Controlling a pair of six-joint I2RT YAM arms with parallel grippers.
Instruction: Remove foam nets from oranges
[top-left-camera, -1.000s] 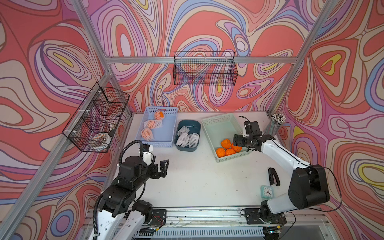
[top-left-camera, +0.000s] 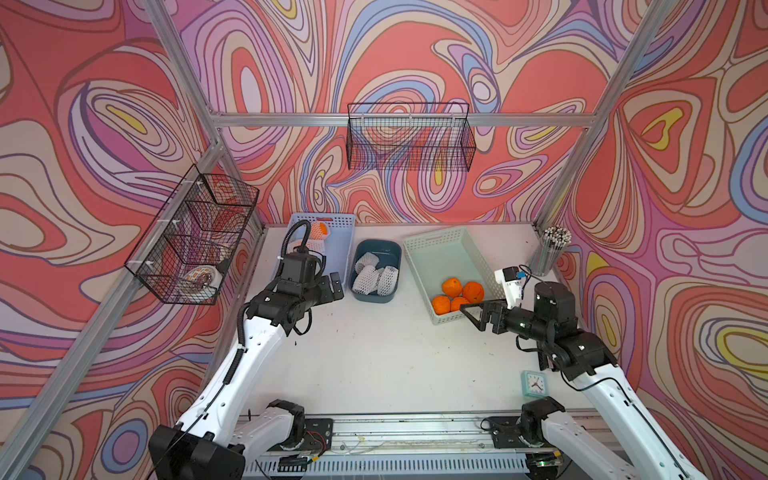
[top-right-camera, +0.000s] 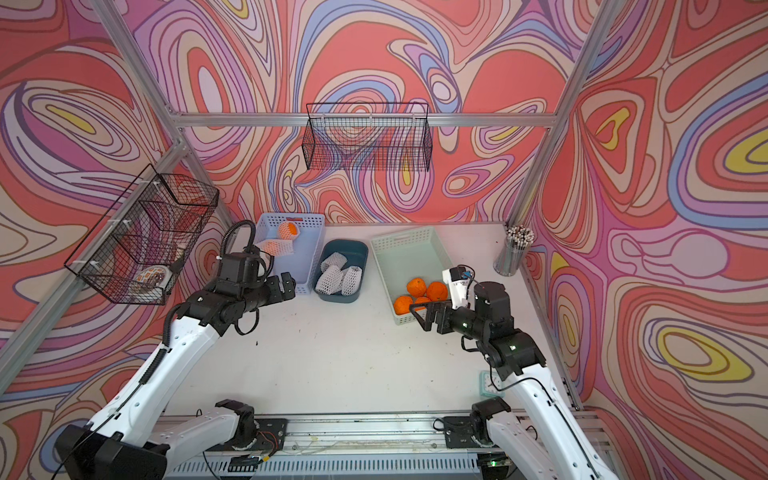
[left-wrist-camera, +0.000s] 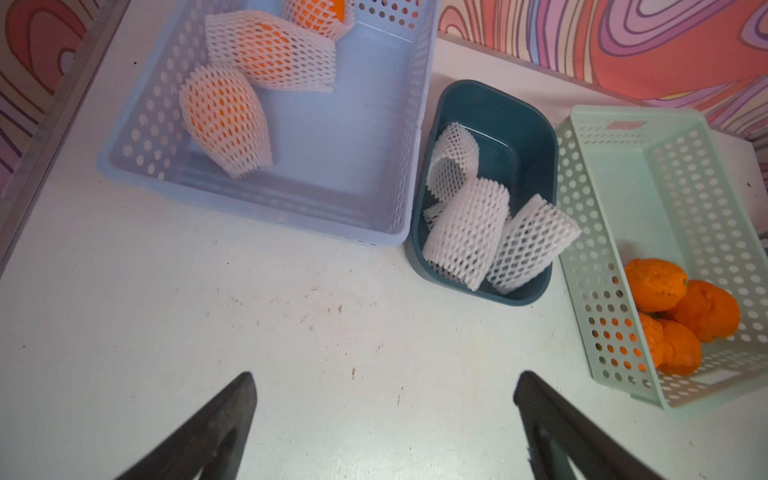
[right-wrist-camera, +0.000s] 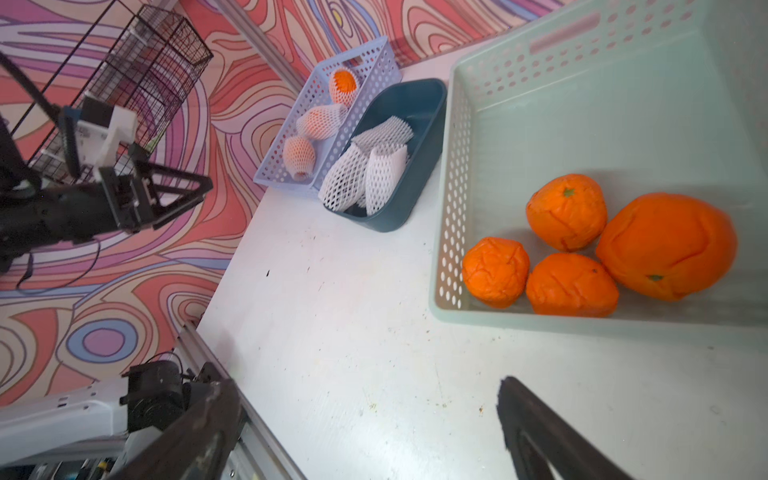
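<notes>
Three oranges in white foam nets lie in the blue basket: a netted orange (left-wrist-camera: 228, 116) nearest the front, another netted orange (left-wrist-camera: 272, 52) behind it, and a third at the back. Empty foam nets (left-wrist-camera: 468, 228) fill the front of the dark teal bin (left-wrist-camera: 448, 96). Several bare oranges (right-wrist-camera: 568, 212) are grouped at the front of the pale green basket (right-wrist-camera: 452, 200). My left gripper (top-left-camera: 329, 288) hangs open in front of the blue basket (left-wrist-camera: 264, 216), empty. My right gripper (top-left-camera: 483, 317) is open above the green basket's front edge, with nothing between its fingers.
A cup of thin sticks (top-right-camera: 513, 249) stands at the back right. The small clock (top-left-camera: 534, 384) sits front right. Wire baskets (top-left-camera: 412, 137) hang on the frame at the back and left. The table's middle front (top-left-camera: 392, 360) is clear.
My left arm has moved toward the back, now covering part of the blue basket. My right gripper has come from over the oranges back toward the front, toward the green basket's front edge.
</notes>
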